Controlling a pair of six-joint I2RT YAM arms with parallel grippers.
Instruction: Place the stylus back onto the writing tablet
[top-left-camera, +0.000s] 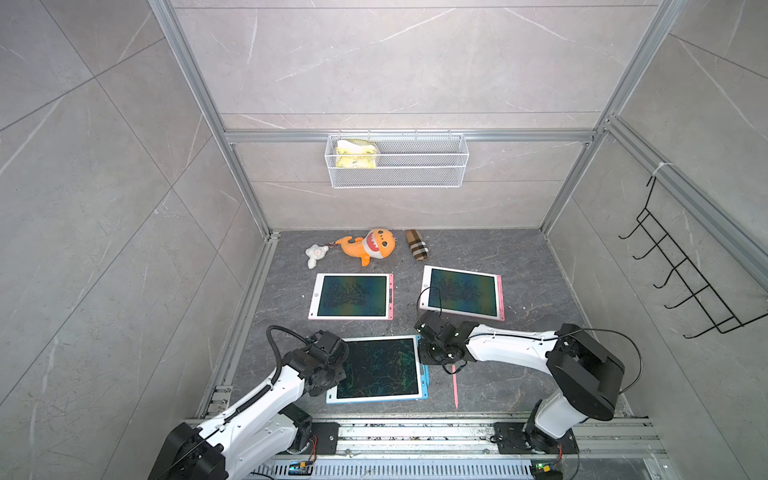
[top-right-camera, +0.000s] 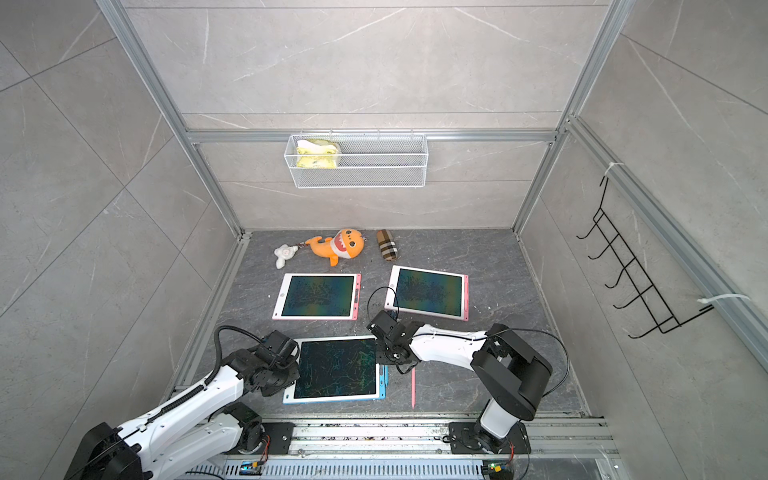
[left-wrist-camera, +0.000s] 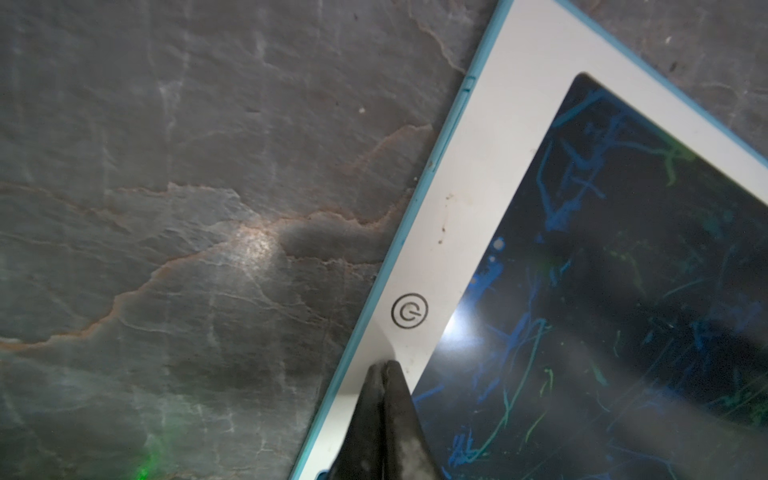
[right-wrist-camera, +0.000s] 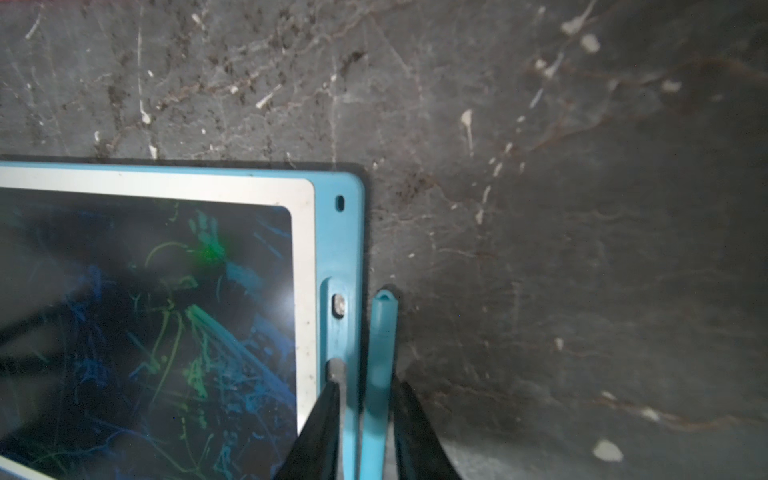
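Note:
A blue-edged writing tablet (top-left-camera: 376, 368) lies at the front of the table, its dark screen covered in scribbles. Along its right side, in the right wrist view, a blue stylus (right-wrist-camera: 380, 344) lies on the table just outside the tablet's blue edge strip (right-wrist-camera: 340, 248) with its slot. My right gripper is open above, one finger over the edge strip and the other to the right of the stylus; the stylus runs between them. In the left wrist view my left gripper is shut over the tablet's white left border, near the power mark, nothing showing between its fingers.
A pink stylus (top-left-camera: 455, 388) lies on the table to the right. Behind are two pink-edged tablets, the left one (top-left-camera: 352, 296) and the right one (top-left-camera: 461, 293). An orange shark toy (top-left-camera: 368, 246) and other small toys sit farther back.

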